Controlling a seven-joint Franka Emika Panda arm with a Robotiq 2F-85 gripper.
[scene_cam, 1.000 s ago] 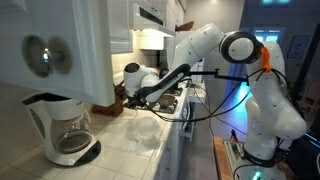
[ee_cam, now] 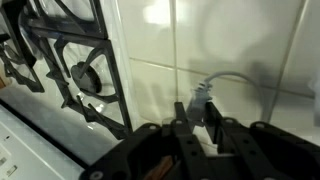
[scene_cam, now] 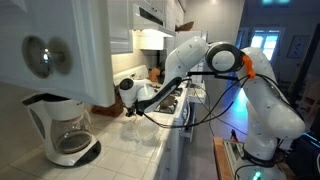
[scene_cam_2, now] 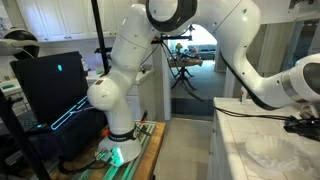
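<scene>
My gripper is low over the white tiled counter, its fingers close together in the wrist view. Between them is a small greyish object, too small and blurred to name. A thin pale curved line runs from it across the tiles; I cannot tell whether it belongs to that object. In the first exterior view the gripper stands by the far side of a round, whitish translucent dish. The second exterior view shows the same dish on the counter, with the gripper near the right edge.
A white coffee maker stands at the counter's left. Black stove grates lie along one side of the wrist view. An open cabinet door blocks the upper left of the first exterior view. Bare tiles lie in front of the dish.
The arm's wrist has come down and a little towards the dish in the first exterior view. The dish appears to lie where it was.
</scene>
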